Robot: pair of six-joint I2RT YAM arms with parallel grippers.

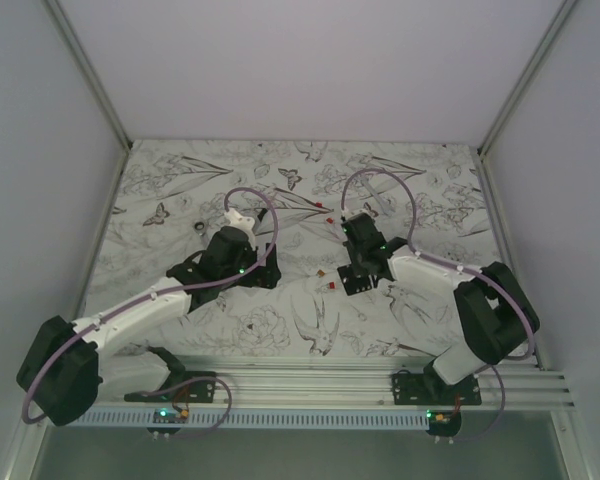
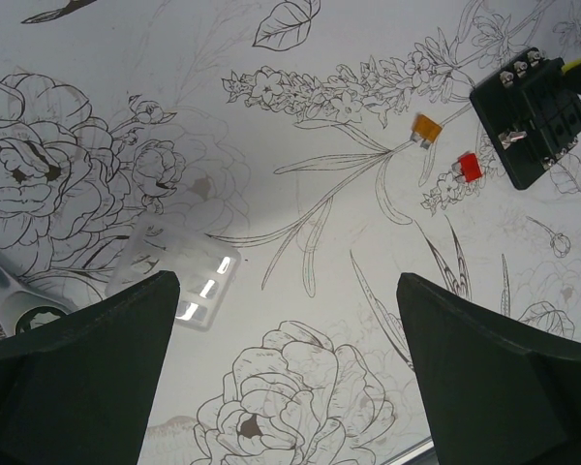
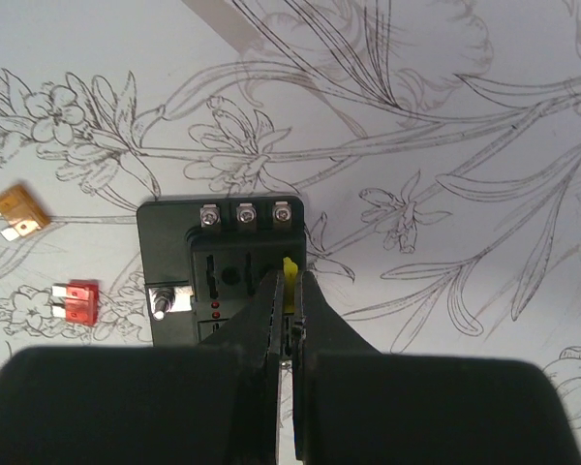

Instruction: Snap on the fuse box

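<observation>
The black fuse box lies on the floral-patterned table, a yellow piece standing at its right part. My right gripper is shut, its tips over the fuse box at the yellow piece; whether it touches or pinches that piece I cannot tell. An orange fuse and a red fuse lie loose left of the box. My left gripper is open and empty above bare table, with the fuse box to its upper right in that view.
A clear plastic case lies under the left gripper's side, beside a grey tool. Small red pieces lie behind the box. The table around the box is mostly clear.
</observation>
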